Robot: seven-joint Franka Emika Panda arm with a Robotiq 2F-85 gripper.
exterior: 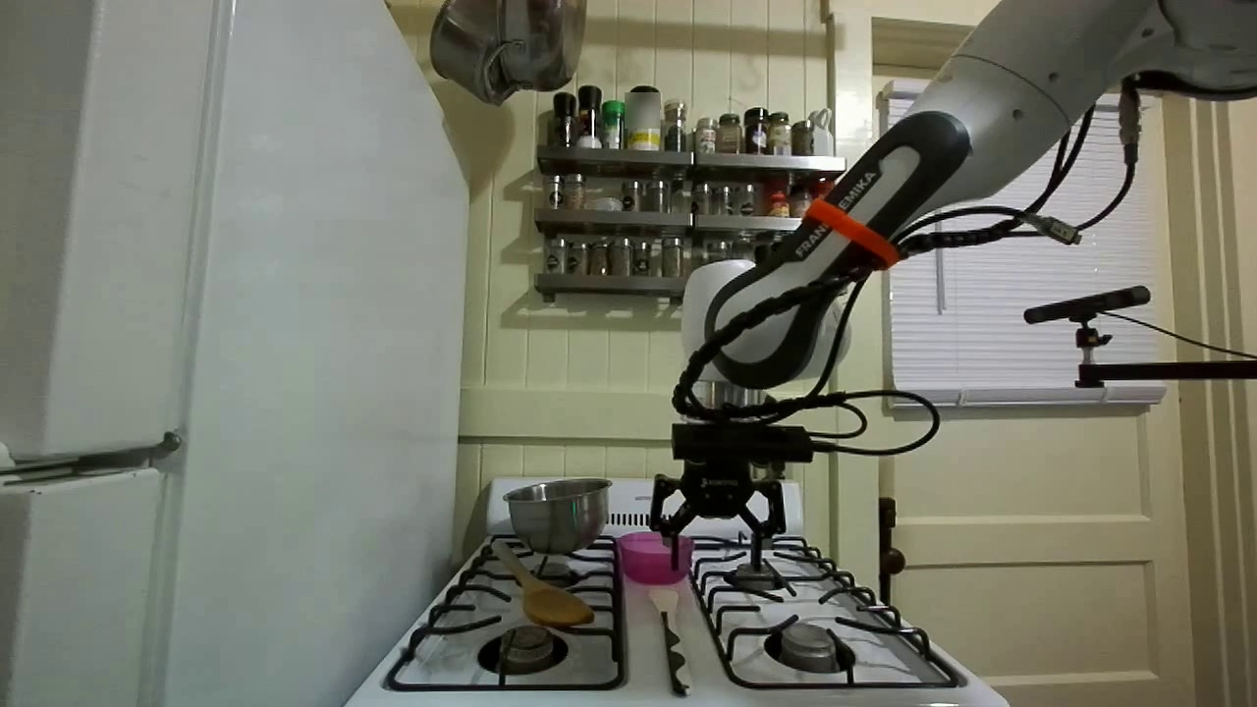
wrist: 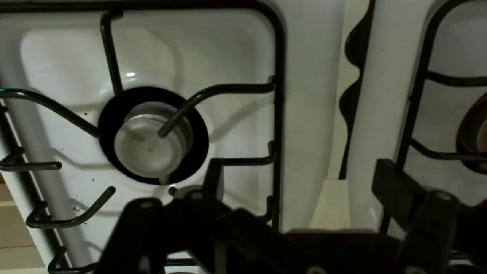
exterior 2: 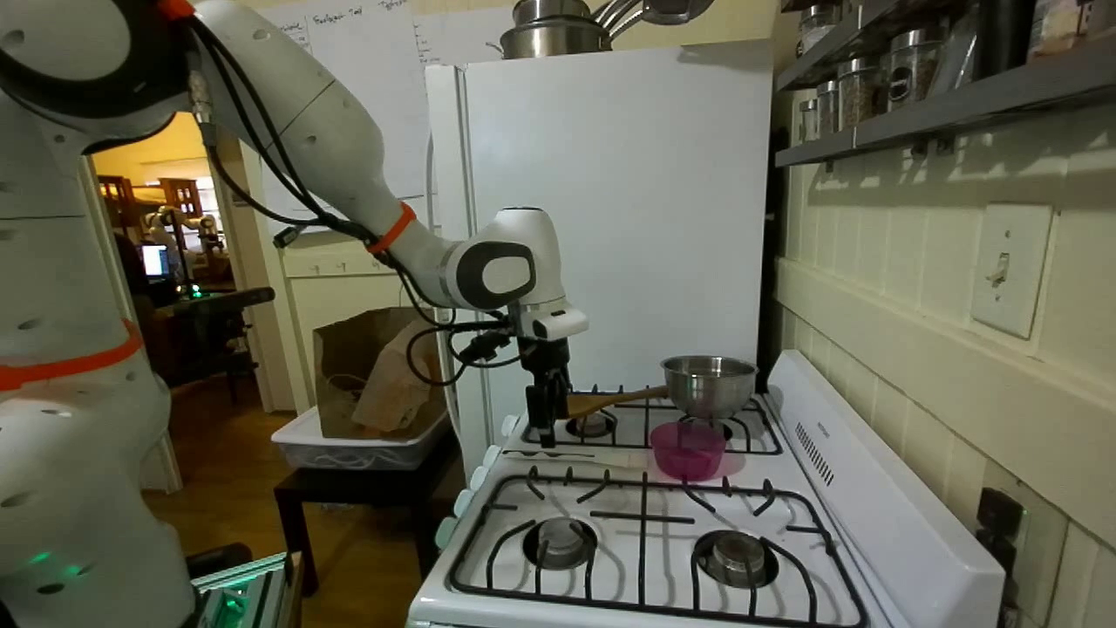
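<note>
My gripper (exterior: 715, 561) hangs open above the stove, nothing between its fingers. In the wrist view a basting brush with a pale head and a black, wavy-edged handle (wrist: 356, 86) lies on the white strip between the two grates, and its head (wrist: 332, 205) shows between my spread fingers. Behind the basting brush, on the same strip, stands a pink bowl (exterior: 645, 560). A steel bowl (exterior: 554, 516) rests on the left grate at the back. The wooden spoon (exterior: 556, 606) lies across that grate, its handle toward the steel bowl.
Black grates (exterior 2: 645, 517) with burners flank the centre strip on both sides. The stove's back panel (exterior 2: 889, 481) rises behind. A tall white fridge (exterior: 318, 295) stands close on the left; spice shelves (exterior: 613, 220) hang on the wall above. The right grate carries no cookware.
</note>
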